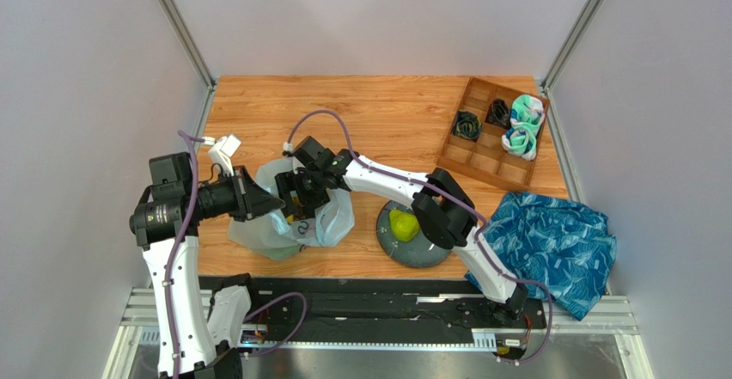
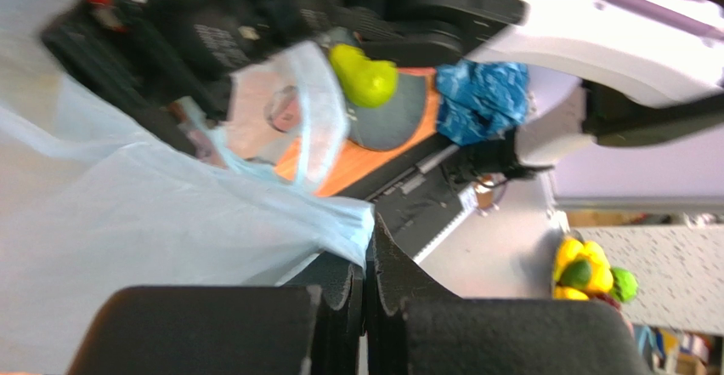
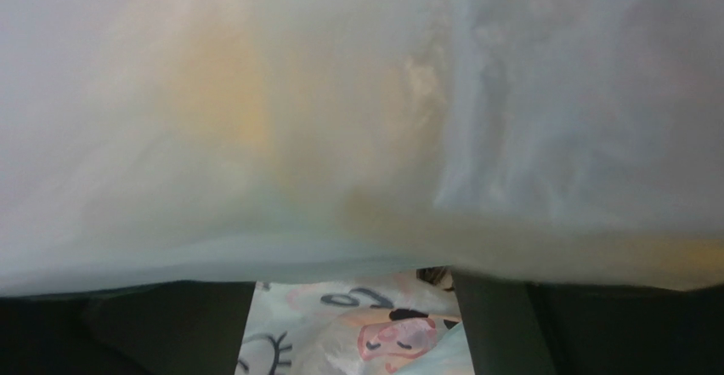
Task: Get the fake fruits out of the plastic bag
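Note:
The pale plastic bag lies at left-centre of the table. My left gripper is shut, pinching the bag's rim. My right gripper reaches into the bag's opening, fingers apart, printed plastic visible between them; pale plastic fills most of its wrist view. A bit of yellow fruit shows beside it in the top view, largely hidden. A green pear lies on a dark plate, partly under the right arm.
A wooden compartment box with coiled cables and a cloth stands at back right. A blue patterned fabric lies at front right. The back middle of the table is clear.

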